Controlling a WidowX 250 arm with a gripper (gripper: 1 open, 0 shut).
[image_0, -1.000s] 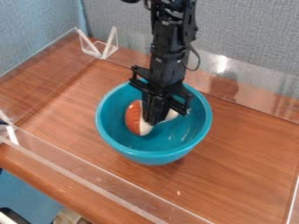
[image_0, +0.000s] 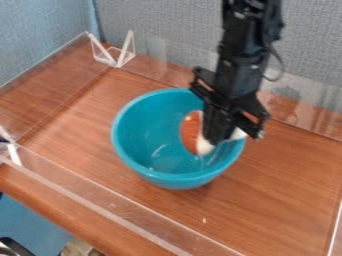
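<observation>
A teal bowl (image_0: 144, 150) stands on the wooden table (image_0: 274, 205). Inside it, toward its right side, is an orange-and-white object (image_0: 193, 132), partly hidden behind my black gripper (image_0: 214, 128). The gripper reaches down from above at the bowl's right half, over the object; whether anything is between its fingers cannot be made out.
A clear plastic bracket (image_0: 112, 52) stands at the back left by the grey padded wall. A clear raised edge runs along the back and front of the table. The table is clear to the left and right of the bowl.
The arm has moved to the right, and the orange-and-white object has shifted right within the bowl.
</observation>
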